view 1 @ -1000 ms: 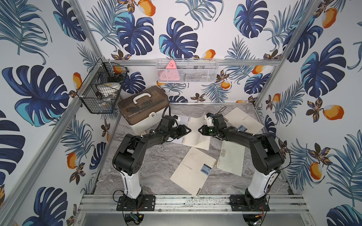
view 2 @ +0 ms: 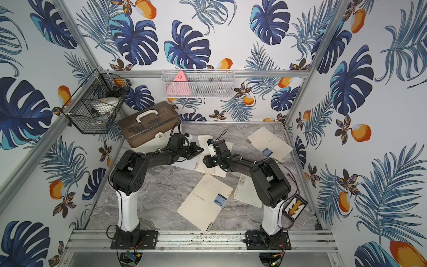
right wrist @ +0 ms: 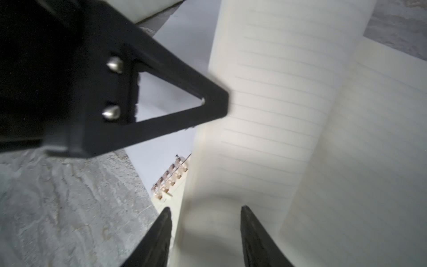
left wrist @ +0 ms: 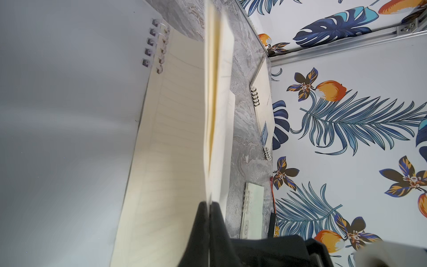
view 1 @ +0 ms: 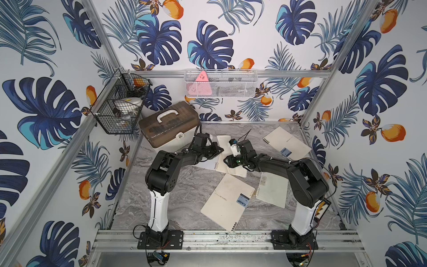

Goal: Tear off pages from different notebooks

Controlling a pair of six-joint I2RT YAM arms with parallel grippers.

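Note:
An open spiral notebook of lined paper (view 1: 231,169) lies in the middle, its pale cover opened to the left. A page (left wrist: 215,111) stands raised and curled along the open notebook. My left gripper is shut at that page's near edge; whether paper is between its tips cannot be told. My right gripper is part open over the lined page (right wrist: 262,142), with a gap between its fingertips. Other notebooks lie at the front (view 1: 222,204), back right (view 1: 284,138) and right (view 1: 272,187).
A toolbox (view 1: 164,129) stands at the back left, below a black wire basket (view 1: 122,106). A white mesh shelf (view 1: 231,84) hangs on the back wall. Bare table shows at the front left.
My right gripper has moved left over the notebook, and the page now stands folded up. My left gripper has moved slightly right and up toward the page.

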